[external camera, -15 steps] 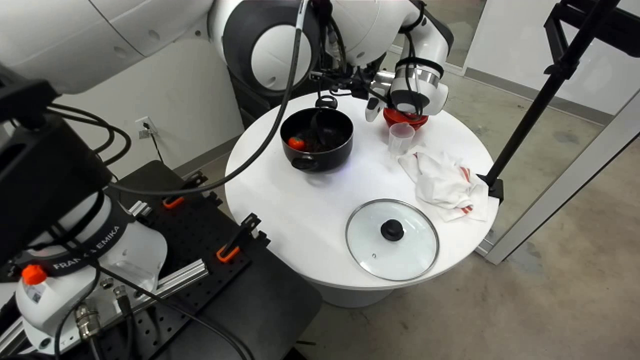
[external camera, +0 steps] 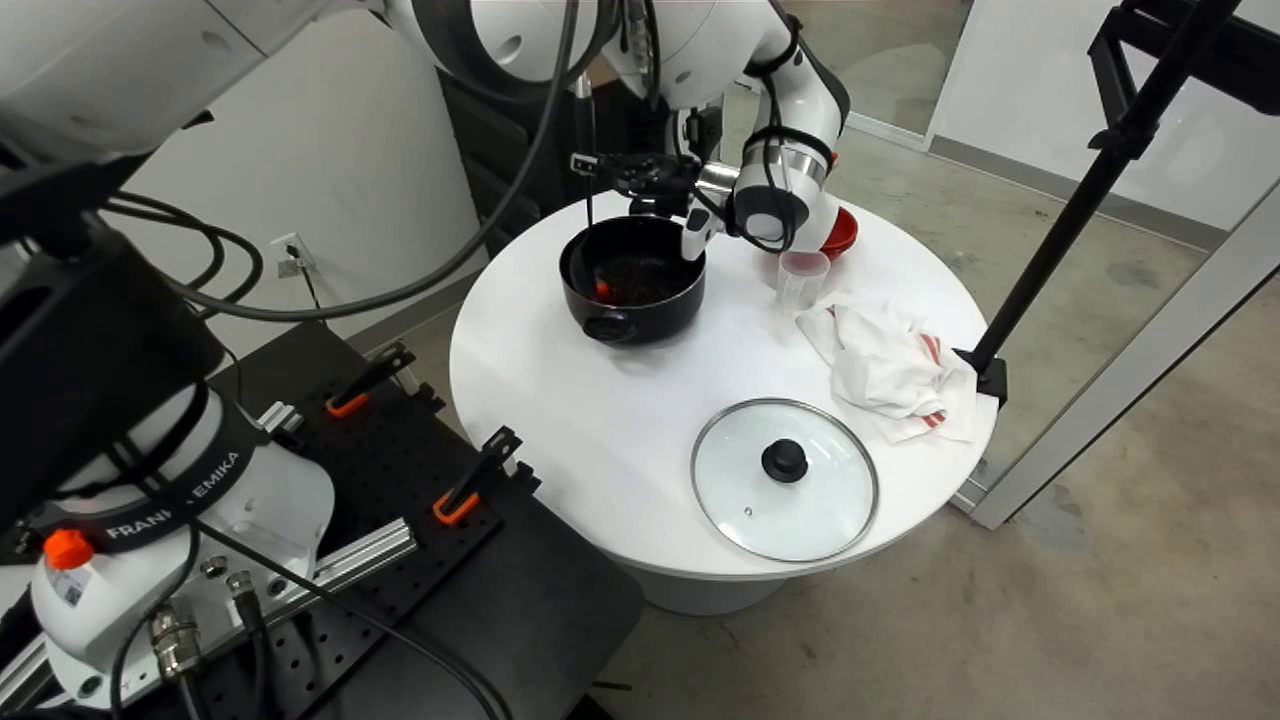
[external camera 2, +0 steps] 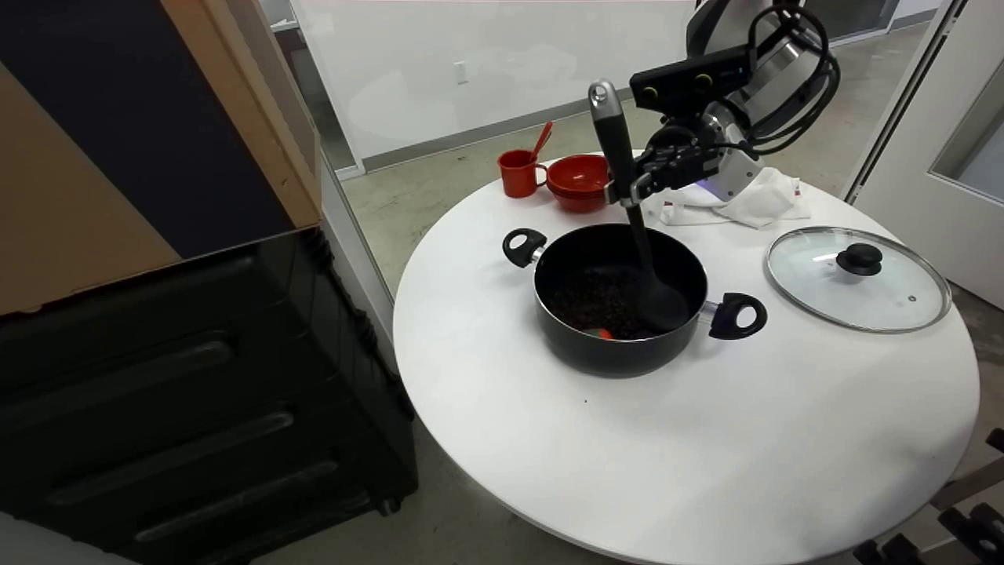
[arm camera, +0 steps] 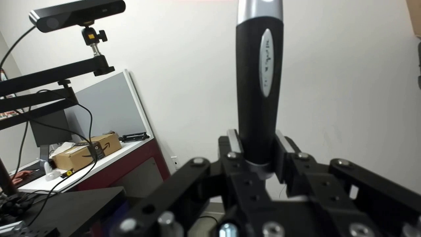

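My gripper is shut on the black and grey handle of a ladle [arm camera: 258, 79], which stands nearly upright between its fingers. In exterior view 2 the ladle [external camera 2: 616, 141] slants down into a black two-handled pot [external camera 2: 602, 350], its dark head inside. Dark small bits cover the pot's bottom, and a red piece [external camera 2: 599, 333] lies near the front wall. From exterior view 1, the pot [external camera: 648, 319] sits on the far left part of the white table, with the red piece [external camera: 602, 289] partly hidden by the ladle's head.
A glass lid [external camera: 785, 504] lies flat on the table. Near it are a white cloth [external camera: 894, 372] and a clear cup [external camera: 801, 282]. Red bowls [external camera 2: 576, 179] and a red mug [external camera 2: 518, 175] stand behind the pot. The table's front is clear.
My gripper and the ladle have moved left in exterior view 1. The ladle's head has shifted left inside the pot, and the red piece is now mostly covered. The pot stays put.
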